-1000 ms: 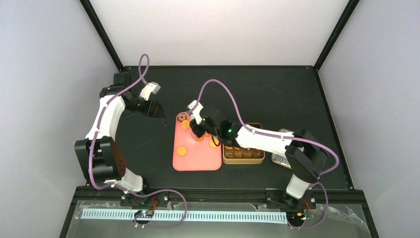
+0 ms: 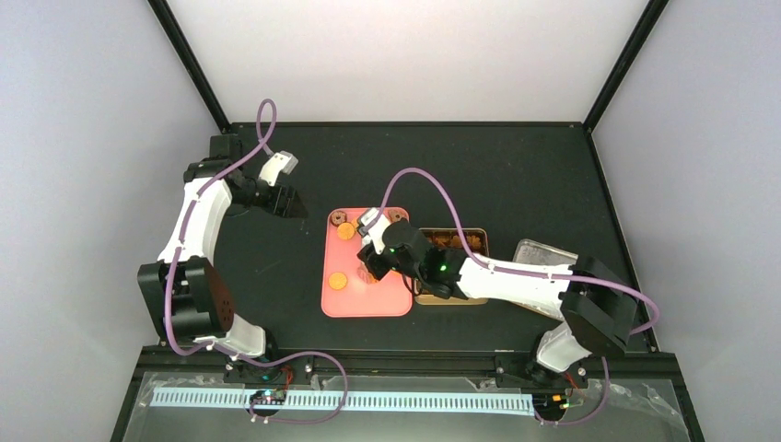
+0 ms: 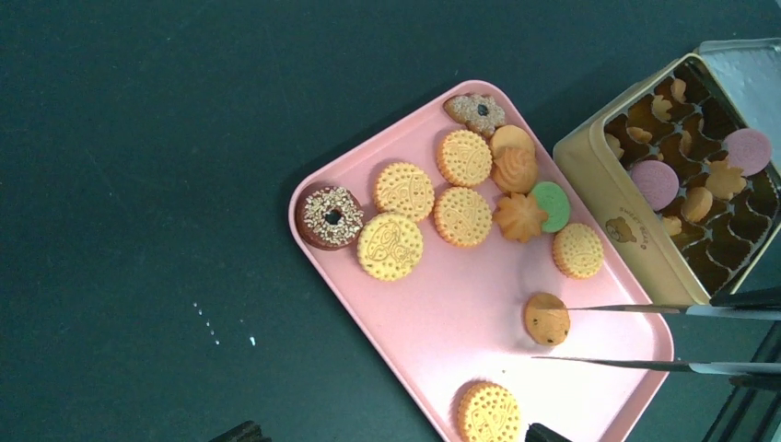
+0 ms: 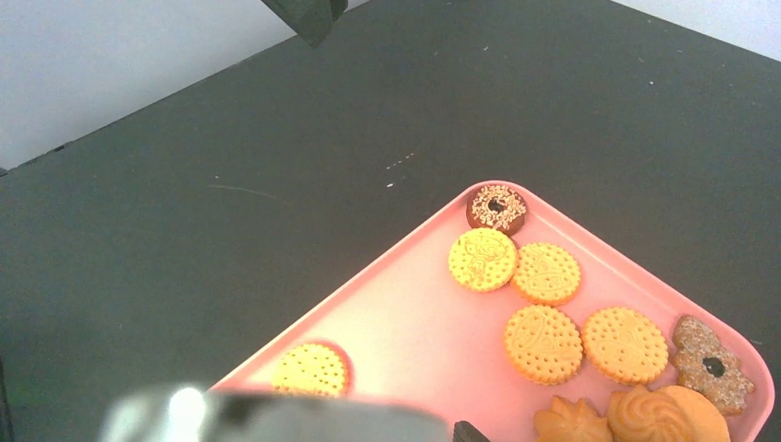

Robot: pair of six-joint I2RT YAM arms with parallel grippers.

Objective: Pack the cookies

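Observation:
On the pink tray (image 2: 350,305) lie round yellow cookies (image 3: 390,246), a brown ring cookie (image 3: 330,218), a star-shaped cookie (image 3: 520,217) and a green one (image 3: 558,203). My right gripper is over the tray's lower right part, shut on a small brown cookie (image 3: 550,324) with dark specks. A blurred finger (image 4: 276,422) fills the bottom of the right wrist view. Left of the tray, away from it, my left gripper (image 2: 297,204) stands open and empty.
The gold divided tin (image 3: 594,184) stands right beside the tray, with several cookies in its compartments. Partly under the right arm is a silvery lid (image 2: 545,253). The black table (image 2: 442,175) is clear behind the tray.
The right gripper has come down the top view and slightly right, with its cookie following. The right arm now covers more of the tin. The left arm stays still.

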